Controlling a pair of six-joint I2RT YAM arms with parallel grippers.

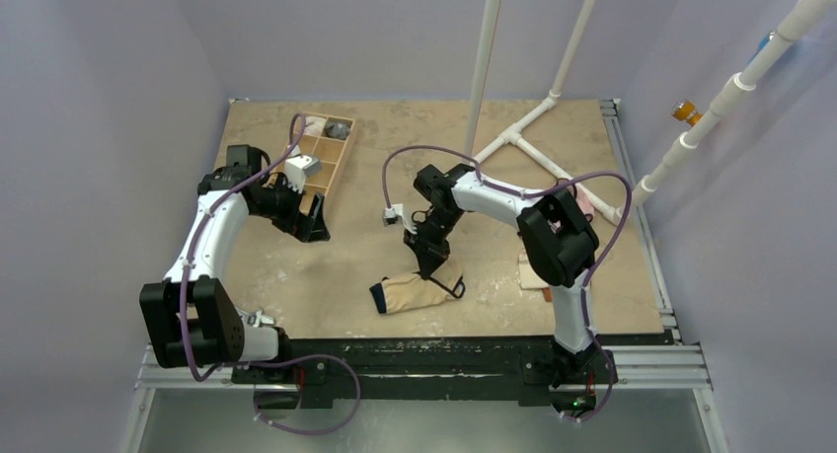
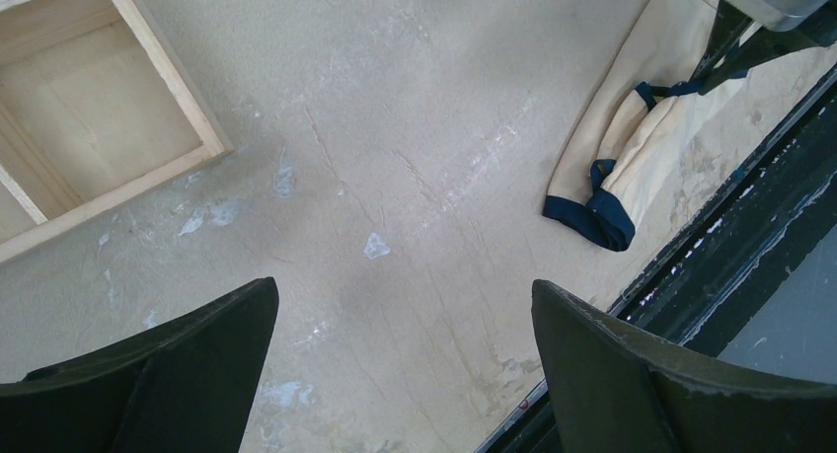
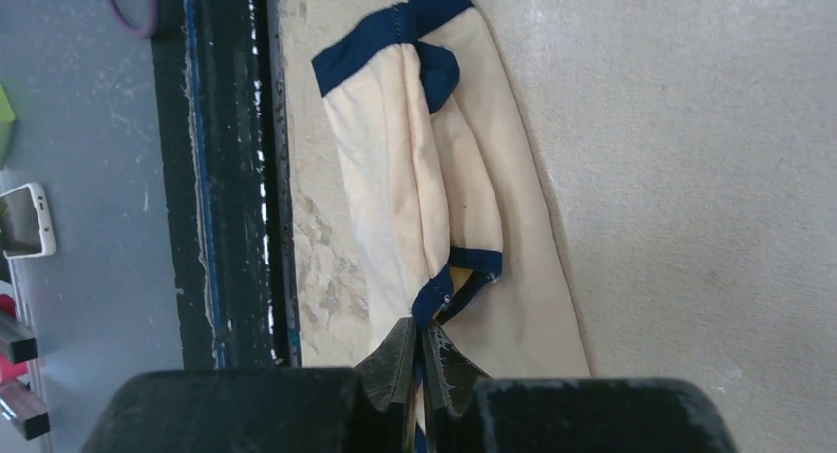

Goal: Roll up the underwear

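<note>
The beige underwear [image 1: 410,293] with navy trim lies folded into a long strip near the table's front edge. Its navy-banded end points left. My right gripper is shut at the navy trim along the fold, and the trim runs in between the fingertips in the right wrist view. From the left wrist view, these fingers come down onto the middle of the underwear [image 2: 656,142]. Over bare table to the left, my left gripper [image 1: 314,226] stands wide open, empty, well apart from the cloth.
A wooden divided box [image 1: 336,162] stands at the back left, close to the left arm. Folded cloths [image 1: 534,272] lie at the right, partly under the right arm. White pipes [image 1: 513,135] cross the back right. Bare table lies between box and underwear.
</note>
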